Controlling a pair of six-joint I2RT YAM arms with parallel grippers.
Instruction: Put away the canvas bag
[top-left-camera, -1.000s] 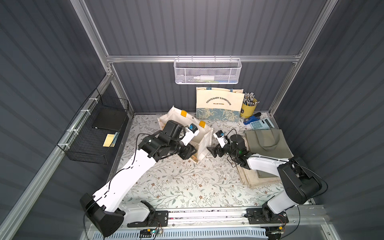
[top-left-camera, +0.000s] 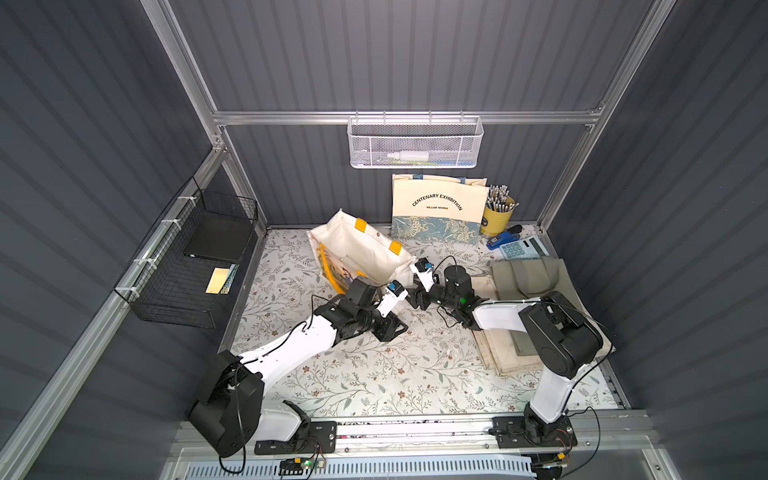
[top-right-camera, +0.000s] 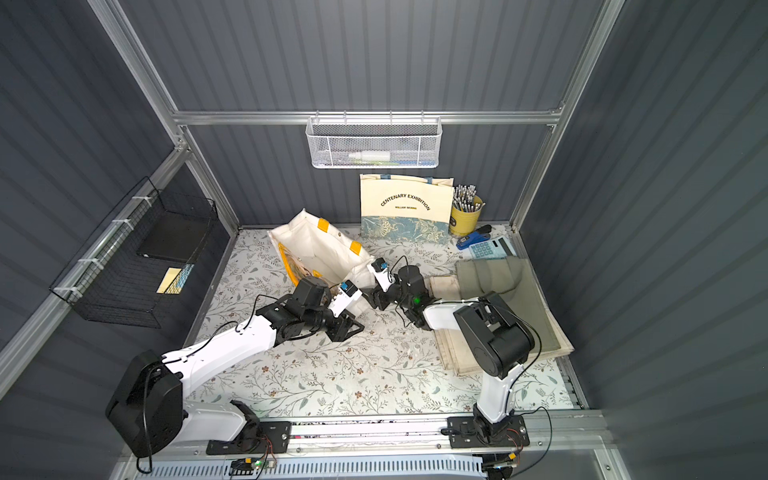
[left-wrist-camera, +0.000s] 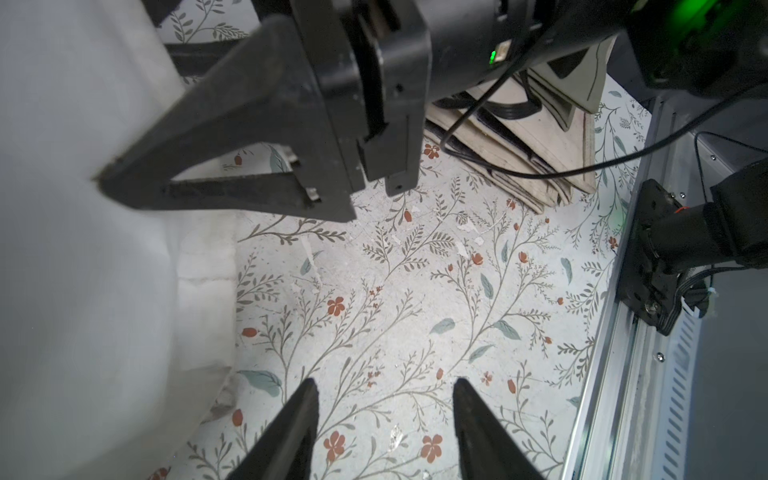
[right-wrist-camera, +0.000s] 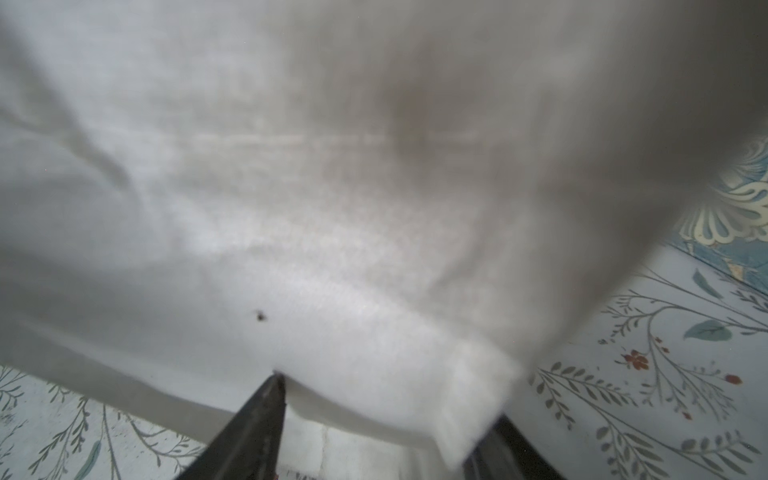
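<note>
An open cream canvas bag (top-left-camera: 360, 244) with orange handles and tabs lies askew on the floral surface at centre-left. My right gripper (top-left-camera: 417, 297) is against its right end; in the right wrist view white fabric (right-wrist-camera: 360, 224) fills most of the frame, between and over the blurred fingers, and I cannot tell whether they close on it. My left gripper hangs low in front of the bag, fingers apart over bare surface with nothing between them.
Folded bags (top-left-camera: 532, 296) are stacked at the right, a printed bag (top-left-camera: 438, 206) stands at the back beside a pen cup (top-left-camera: 496, 220) and calculator (top-left-camera: 520, 248). A black wire basket (top-left-camera: 168, 296) hangs left. The front middle is clear.
My left gripper has moved down and right, away from over the bag. My right gripper has moved left against the bag, which has shifted slightly left.
</note>
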